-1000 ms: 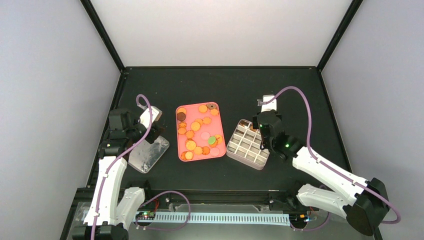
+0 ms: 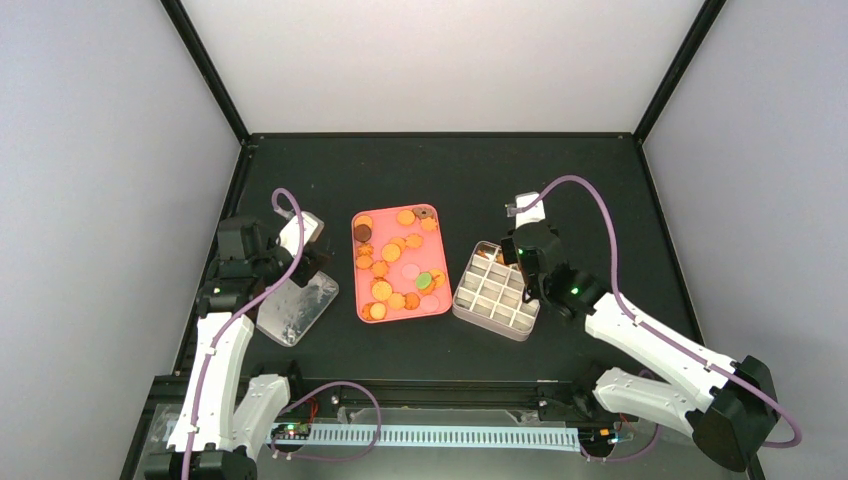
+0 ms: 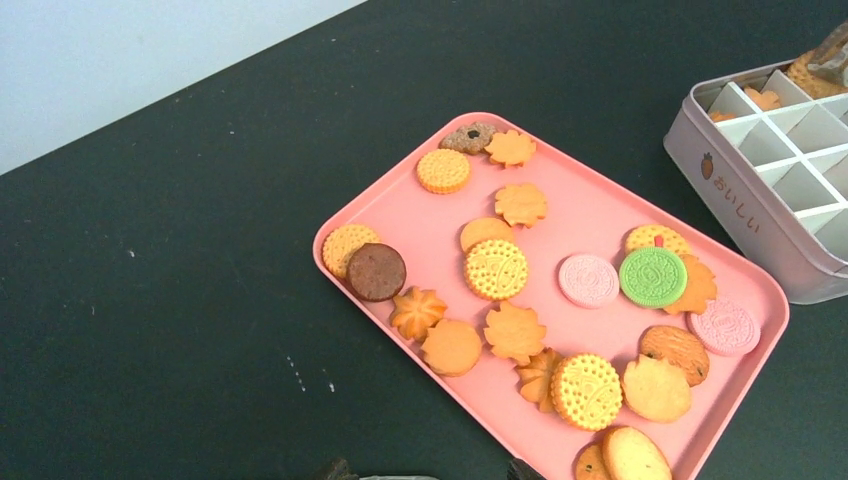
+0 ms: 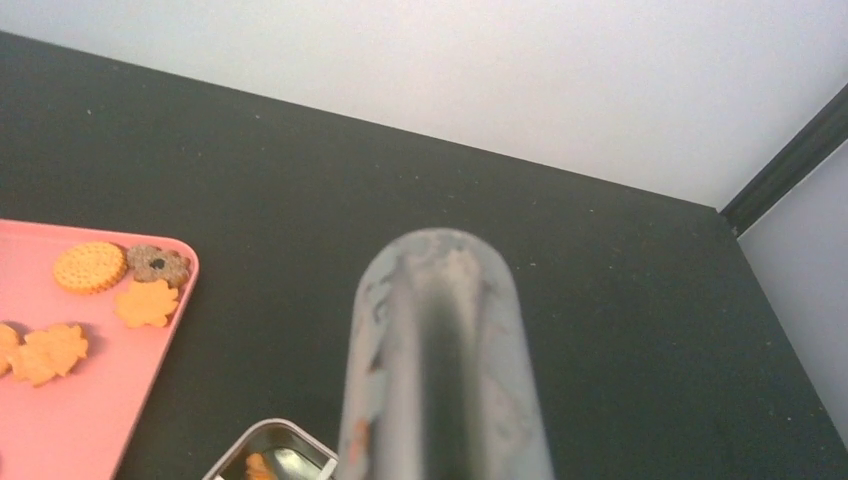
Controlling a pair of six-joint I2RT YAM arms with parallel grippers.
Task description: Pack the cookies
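Observation:
A pink tray (image 2: 444, 300) holds several cookies, among them a green one (image 3: 652, 276), pink ones and a chocolate one (image 3: 376, 271). Right of it sits a divided tin (image 2: 472, 313) with a few cookies in its cells. My left gripper is open at the left of the tray, only its tips showing at the bottom of the left wrist view. My right gripper (image 2: 510, 230) is above the back of the tin; a blurred grey metal piece fills the middle of the right wrist view, and what is between its fingers cannot be seen.
A clear lid or container (image 2: 310, 305) lies under the left arm. The black table (image 2: 420, 160) is clear behind the tray and tin, and to the right behind the right arm. Walls close off the back and sides.
My right arm has shifted slightly to the left, toward the tray. The left arm, tray and tin have not moved.

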